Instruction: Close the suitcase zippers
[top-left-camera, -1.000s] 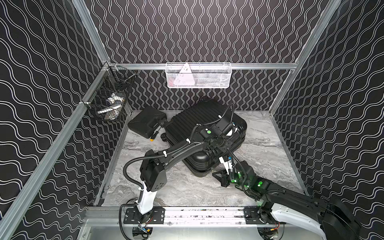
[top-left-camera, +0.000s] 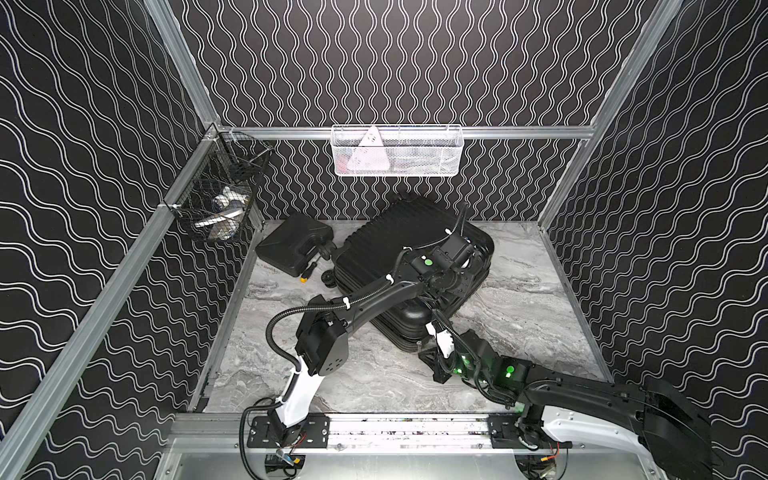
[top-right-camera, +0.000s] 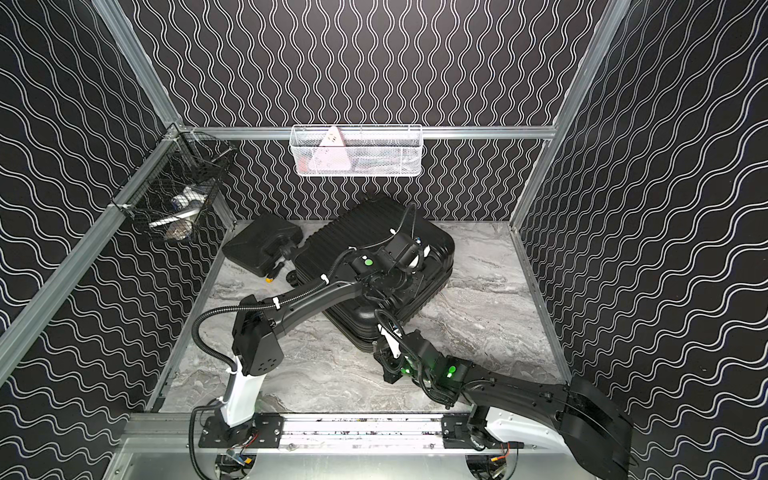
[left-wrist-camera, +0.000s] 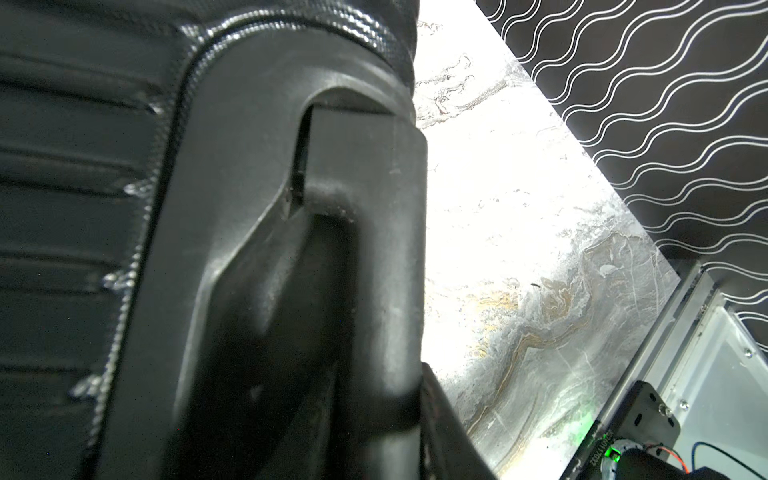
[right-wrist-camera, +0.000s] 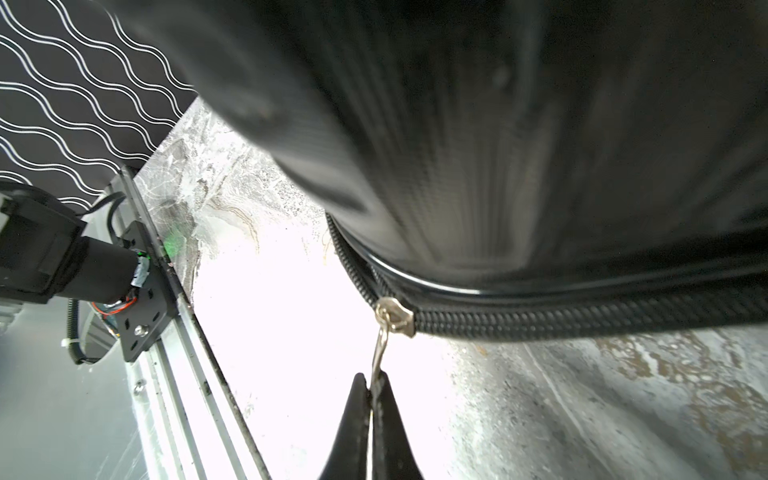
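Note:
A black ribbed suitcase (top-left-camera: 384, 232) lies at an angle on the marbled floor. In the left wrist view its side handle (left-wrist-camera: 372, 184) runs down between the fingers of my left gripper, which is shut on it. Low along the suitcase's edge runs the black zipper (right-wrist-camera: 560, 320), with a metal slider (right-wrist-camera: 395, 317) at the corner. From the slider hangs a thin metal pull (right-wrist-camera: 378, 352), its lower end between the fingertips of my right gripper, shut on it. Left of the slider, two rows of teeth seem to show apart; to its right they look joined.
A black hard case (top-left-camera: 294, 242) and an orange-tipped tool (top-left-camera: 308, 272) lie left of the suitcase. A white mesh basket (top-left-camera: 416, 160) hangs on the back wall, and a black wire basket (top-left-camera: 208, 196) on the left. Right of the suitcase the floor is bare.
The right gripper has moved a little left along the suitcase's front corner. My left arm has shifted slightly right, and the suitcase with it.

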